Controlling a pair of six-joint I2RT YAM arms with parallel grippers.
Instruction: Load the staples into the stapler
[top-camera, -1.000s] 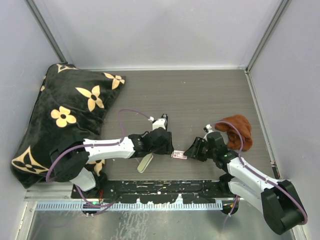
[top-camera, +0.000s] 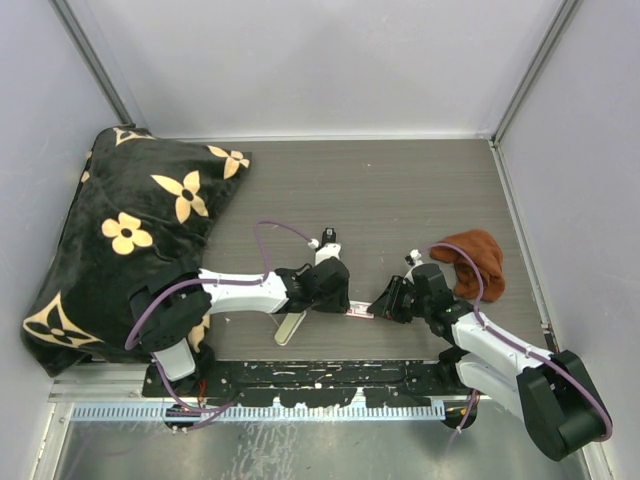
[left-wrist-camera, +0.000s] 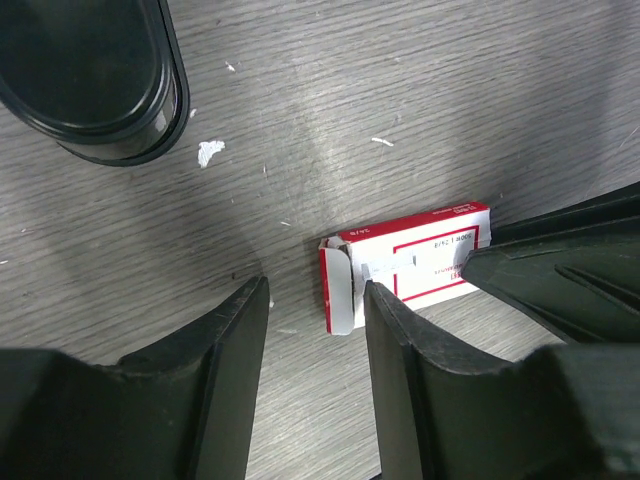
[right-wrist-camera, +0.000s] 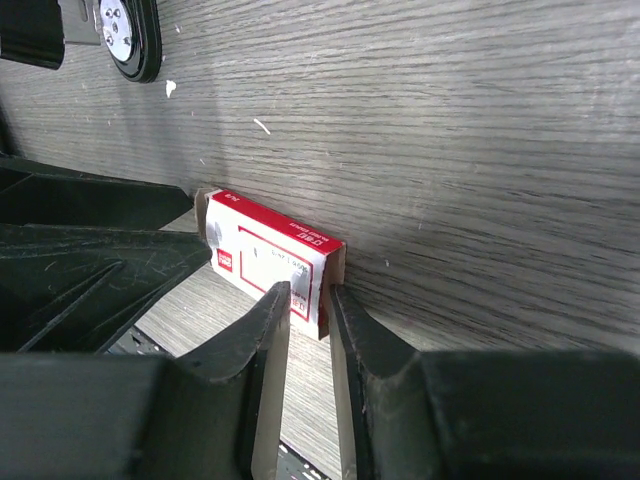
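A small white-and-red staple box (top-camera: 361, 310) lies on the table between my two grippers. The left wrist view shows the end flap of the box (left-wrist-camera: 340, 290) between the spread fingertips of my left gripper, closer to the right finger. At the opposite end, the fingers of my right gripper straddle the box (right-wrist-camera: 270, 262) with a narrow gap; whether they pinch it is unclear. The stapler lies under and beside the left arm: its pale base (top-camera: 289, 328) and black far end (top-camera: 329, 236) show, the middle hidden.
A brown cloth (top-camera: 470, 262) lies at the right, behind the right arm. A dark flowered cushion (top-camera: 125, 230) fills the left side. The back of the table (top-camera: 370, 180) is clear. Both grippers' fingers are very near each other around the box.
Over the last second my left gripper moved slightly right, closer to the box, and the box shifted slightly right. The right arm has hardly moved.
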